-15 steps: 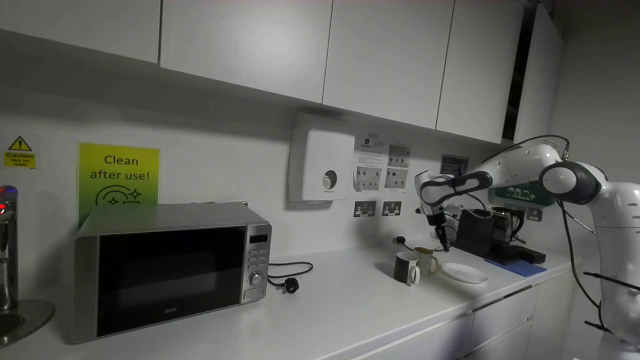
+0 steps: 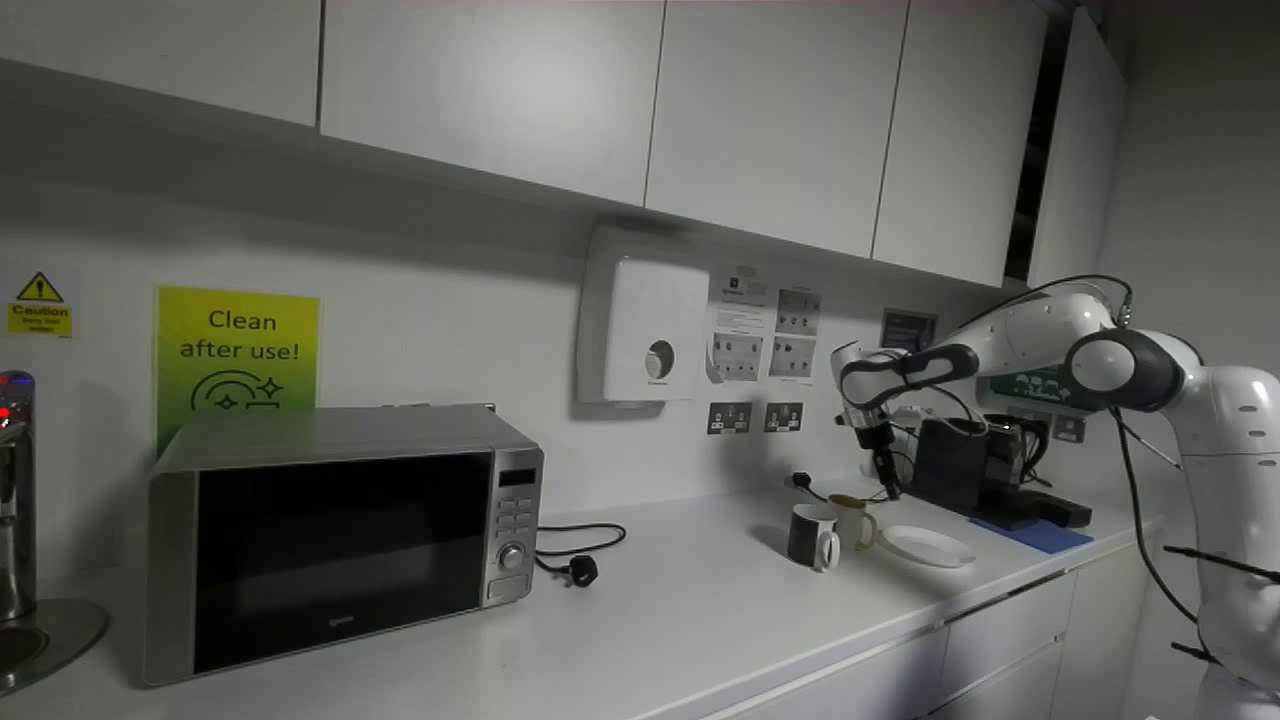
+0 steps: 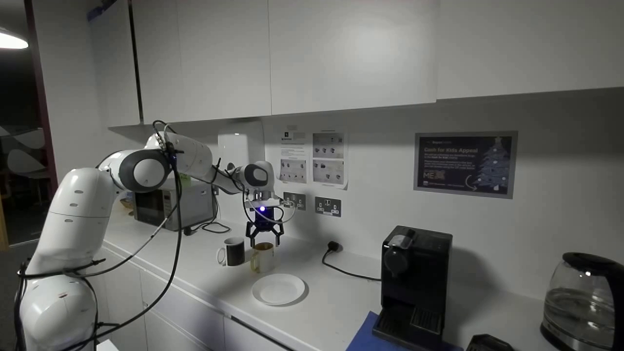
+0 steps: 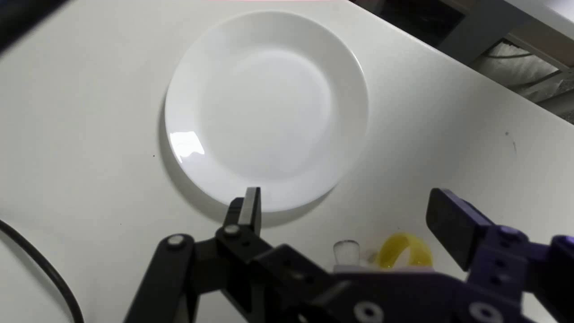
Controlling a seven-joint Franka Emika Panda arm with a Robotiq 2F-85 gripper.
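Note:
Above the counter hangs my gripper [image 3: 266,241], its two fingers spread wide and a spoon-like handle standing between them. Just below it in exterior view 2 stands an upright mug with a yellow-brown handle [image 3: 263,257]. A dark mug with a white handle [image 3: 235,251] is beside that one, toward the microwave. On the other side lies a white plate [image 4: 266,107], flat and empty. Along the lower edge of the wrist view, the mug's yellow handle [image 4: 403,250] shows near the gripper base; most of that mug is hidden.
A silver microwave [image 2: 342,540] stands on the counter, with its loose plug [image 2: 582,570] beside it. At the other end are a black coffee machine [image 3: 415,286] on a blue mat and a glass kettle [image 3: 576,304]. Bare counter [image 2: 684,612] lies between microwave and mugs.
The arm has shifted very slightly in exterior view 1, with the gripper a touch to the right. Mugs and plate stay where they were.

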